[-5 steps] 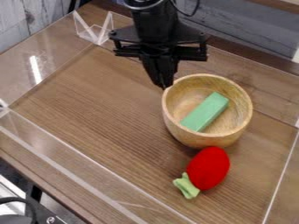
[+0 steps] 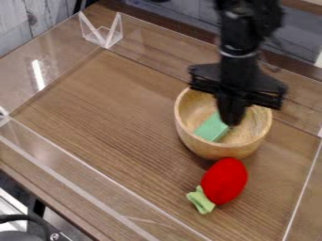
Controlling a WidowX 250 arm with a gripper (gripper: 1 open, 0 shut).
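The black arm reaches down from the top right, its gripper (image 2: 220, 102) shut and hovering over a round tan bowl (image 2: 251, 136). A light green object (image 2: 212, 125) lies inside the bowl, partly hidden under the gripper. Below the bowl lie a red oval object (image 2: 227, 177) and a small pale green piece (image 2: 201, 200) at its lower left end.
A wooden table (image 2: 101, 122) fills most of the view, bare on the left and middle. A clear wire or plastic item (image 2: 104, 28) stands at the top left. Dark cables show at the bottom left corner.
The arm and gripper have moved right and lower, from left of the bowl to over it, now covering part of the green object.
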